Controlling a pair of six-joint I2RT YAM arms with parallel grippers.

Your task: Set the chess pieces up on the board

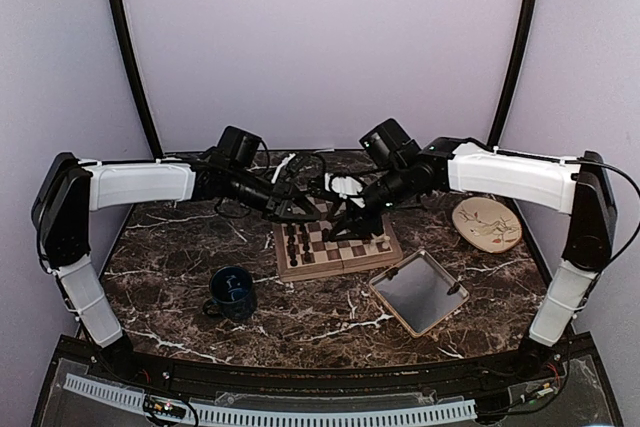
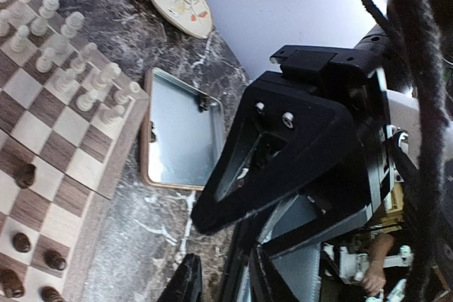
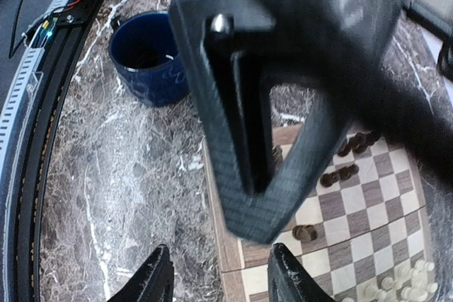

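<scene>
The chessboard (image 1: 300,269) lies mid-table, partly hidden in the top view by both grippers. Dark pieces (image 1: 292,247) stand in rows on its left side. Light pieces (image 2: 85,100) fill rows at the opposite side. One dark piece sits apart from the other dark ones, towards the centre; the right wrist view has this lone piece (image 3: 304,233) too. My left gripper (image 1: 302,211) hovers above the board, its fingers (image 2: 185,284) apart. Close beside it, my right gripper (image 1: 346,231) hangs open over the board, with no piece between its fingers.
The grippers are very close together; the right one looms large in the left wrist view. A metal-coloured tray (image 1: 418,297) with a few dark items sits front right of the board. A blue mug (image 1: 232,295) stands front left, a plate (image 1: 487,224) far right.
</scene>
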